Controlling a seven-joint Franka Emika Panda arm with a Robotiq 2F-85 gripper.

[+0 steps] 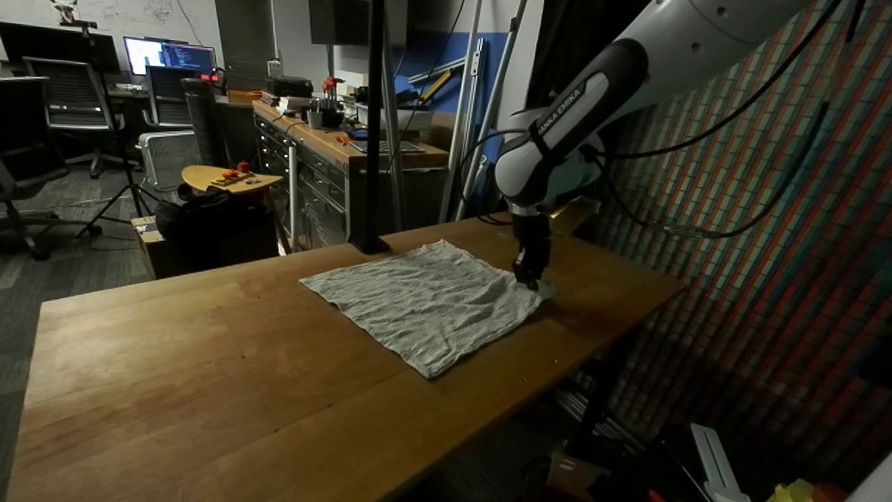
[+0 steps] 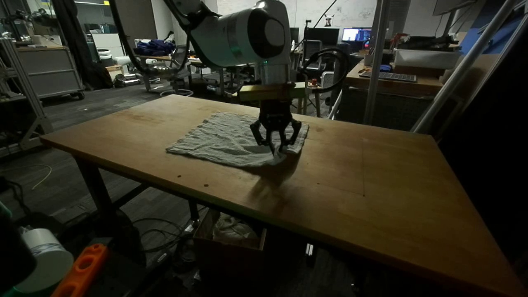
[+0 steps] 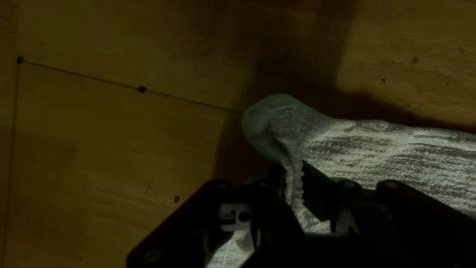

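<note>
A light grey towel lies spread out and wrinkled on the wooden table. My gripper is at the towel's right-hand corner in exterior view 1, shut on a pinch of its cloth. In exterior view 2 the gripper points down over the near edge of the towel, that corner lifted a little off the wood. The wrist view shows a fold of the towel squeezed upright between the dark fingers, its bunched tip sticking out past them. Most of the towel is outside the wrist view.
Bare table stretches to the left of the towel in exterior view 1, and to the right of it in exterior view 2. A black post stands at the table's back edge. The front edge lies well away from the gripped corner, with bare wood between.
</note>
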